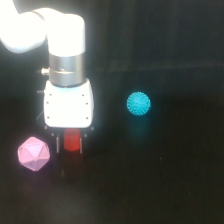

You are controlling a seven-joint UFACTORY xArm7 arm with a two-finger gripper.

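The white gripper (70,145) points down at the left of the scene. Below its body is a small red block (72,140), partly hidden by the gripper and dimly lit. Thin fingers stand apart on either side of the block, with a dark gap showing on its left; contact on the right is too small to make out. A pink faceted ball (33,153) lies left of the gripper, a short distance from it. Off to the right is a turquoise textured ball (138,103), well clear of the arm.
The dark tabletop (150,180) is bare across the front and right. The white arm (25,32) enters from the upper left. The pink ball is the closest thing beside the gripper.
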